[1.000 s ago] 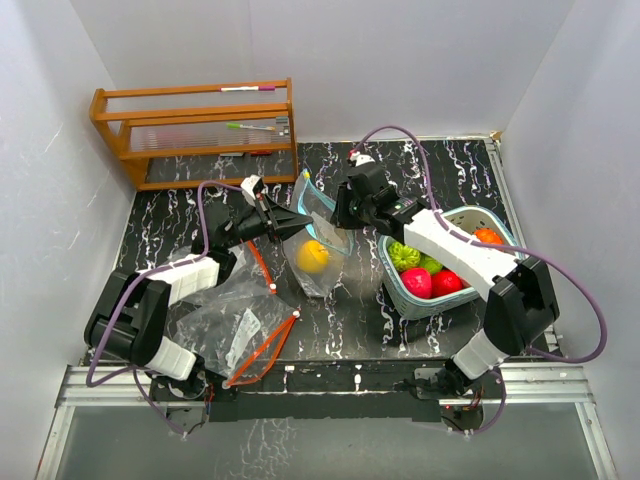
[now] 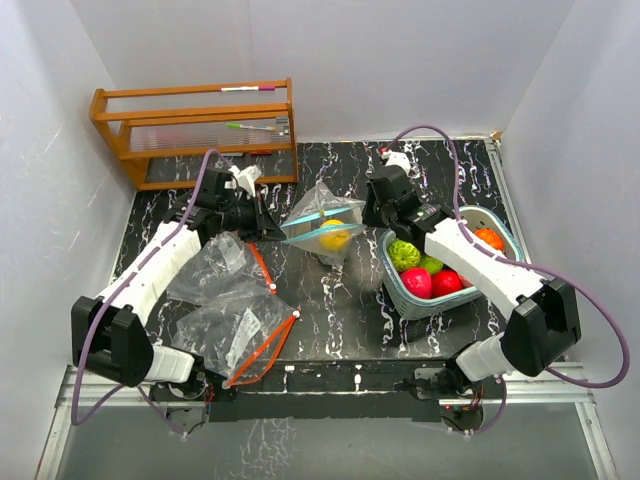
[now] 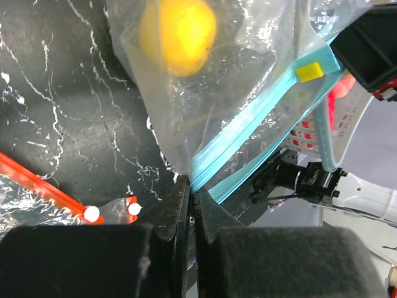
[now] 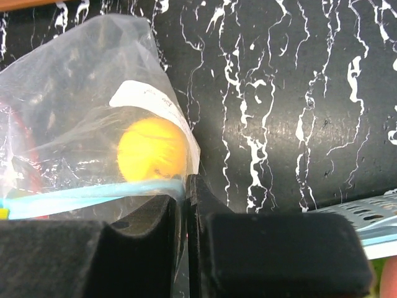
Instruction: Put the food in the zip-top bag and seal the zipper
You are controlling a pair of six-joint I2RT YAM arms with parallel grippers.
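A clear bag (image 2: 315,210) with a blue zipper hangs between my grippers, a yellow food item (image 2: 334,236) inside it, also seen as a yellow ball (image 4: 152,149) in the right wrist view. My left gripper (image 2: 281,235) is shut on one end of the zipper strip (image 3: 229,136), which runs into its fingertips in the left wrist view. My right gripper (image 2: 366,215) is shut on the bag's other end, with the blue strip bunched at its fingertips in the right wrist view.
A basket (image 2: 420,308) of colourful food stands at the right. Flat bags (image 2: 225,320) with orange zippers lie at the front left. A wooden rack (image 2: 200,110) stands at the back left. Bare table shows front centre.
My left gripper has moved left and my right gripper right, drawing the bag's zipper into a longer, straighter line between them. The yellow item has shifted with the bag.
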